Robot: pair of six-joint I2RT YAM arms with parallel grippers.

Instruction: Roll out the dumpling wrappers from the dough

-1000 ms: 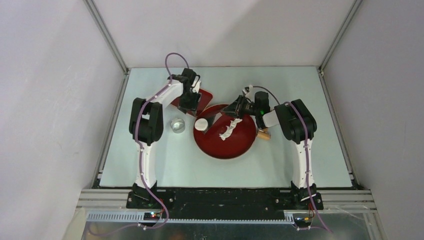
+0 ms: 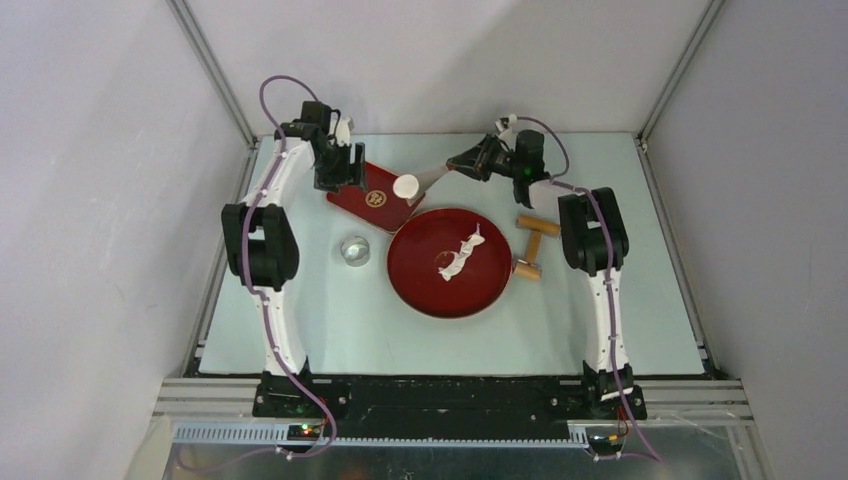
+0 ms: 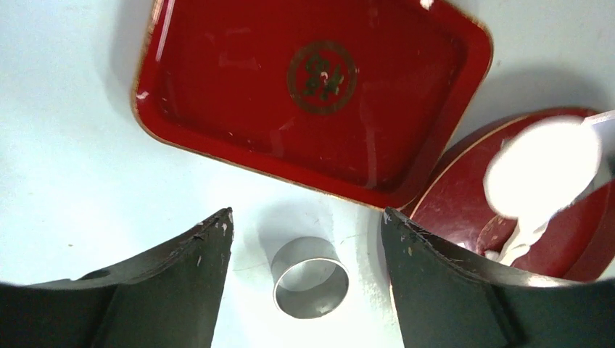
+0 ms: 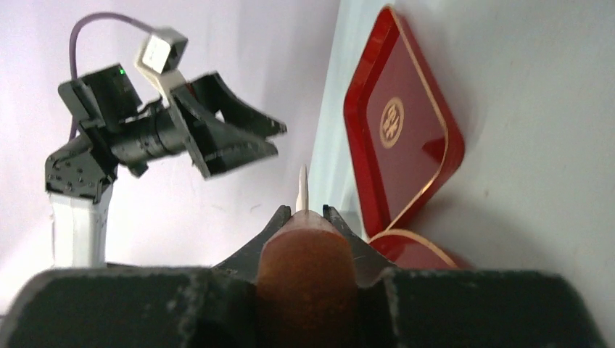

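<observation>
My right gripper is shut on the handle of a scraper, whose blade carries a round white dough piece, held over the rectangular red tray. The round red plate holds a crumpled strip of white dough. My left gripper is raised over the tray's left part, its fingers apart with nothing between them in the left wrist view.
A metal ring cutter stands left of the plate. Wooden tools, including a rolling-pin-like piece, lie right of the plate. The front of the table is clear.
My right gripper has lifted the scraper and dough from over the plate toward the back, near the tray. My left gripper has moved back and left.
</observation>
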